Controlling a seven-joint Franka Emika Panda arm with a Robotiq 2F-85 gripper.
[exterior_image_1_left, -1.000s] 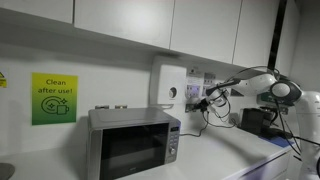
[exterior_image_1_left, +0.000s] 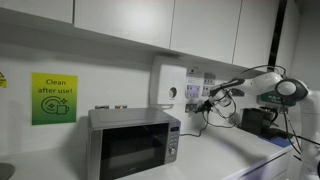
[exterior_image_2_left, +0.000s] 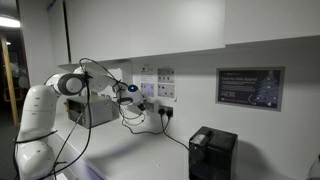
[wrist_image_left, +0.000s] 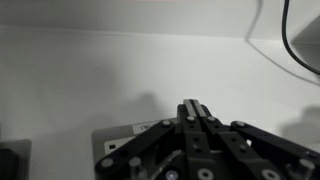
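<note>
My gripper is shut, with nothing showing between its fingers in the wrist view. It points at a pale, bare surface there, and part of a light plate (wrist_image_left: 118, 133) shows just behind its left side. In exterior view 1 the gripper (exterior_image_1_left: 206, 105) is held close to the back wall, right of the white dispenser (exterior_image_1_left: 168, 85). Exterior view 2 has it near the wall sockets (exterior_image_2_left: 166, 90), too small for its fingertips to be made out. Contact with the wall cannot be told.
A microwave (exterior_image_1_left: 132, 142) stands on the counter (exterior_image_1_left: 215, 150). Cables hang by the sockets, and one dark cable (wrist_image_left: 287, 40) crosses the wrist view's upper right. A black machine (exterior_image_2_left: 211, 153) stands at right in exterior view 2. Much of the counter between is clear.
In exterior view 1 the arm and gripper have shifted slightly to the right over the last second. The microwave and dispenser have not moved.
</note>
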